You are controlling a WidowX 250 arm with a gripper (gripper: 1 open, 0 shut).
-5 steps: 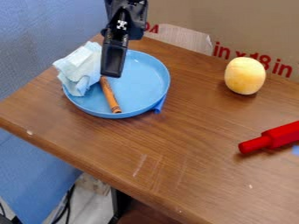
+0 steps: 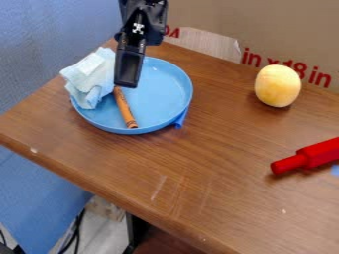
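Observation:
The black gripper (image 2: 130, 67) hangs from the top of the view over the back left of a blue plate (image 2: 162, 97). On the plate's left side lies a crumpled white cloth (image 2: 87, 75). An orange stick-like item (image 2: 125, 109) lies on the plate below the gripper. Whether the fingers are open or shut is hard to make out.
A pale yellow round object (image 2: 277, 86) stands at the back right of the wooden table (image 2: 185, 189). A red cylinder (image 2: 307, 157) lies at the right edge. The middle and front of the table are clear. Cardboard (image 2: 291, 30) is behind.

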